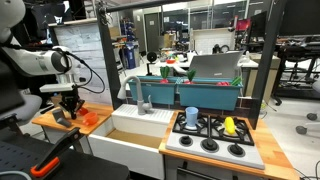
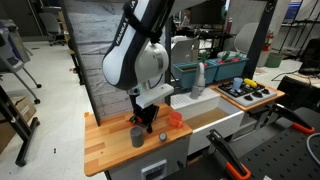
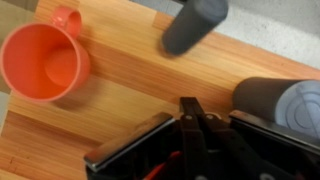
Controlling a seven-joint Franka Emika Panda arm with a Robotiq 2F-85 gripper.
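My gripper is low over the left wooden counter, and its fingertips are together with nothing visible between them. In exterior view 2 the gripper is behind a dark grey cup. The wrist view has an orange-red cup at upper left, a dark object at the top and a grey cylinder at right. A red patch shows beneath the gripper body, too covered to identify.
An open drawer-like bin or sink basin lies right of the counter. Farther right is a stove carrying a blue cup and a yellow object. A teal rack stands behind.
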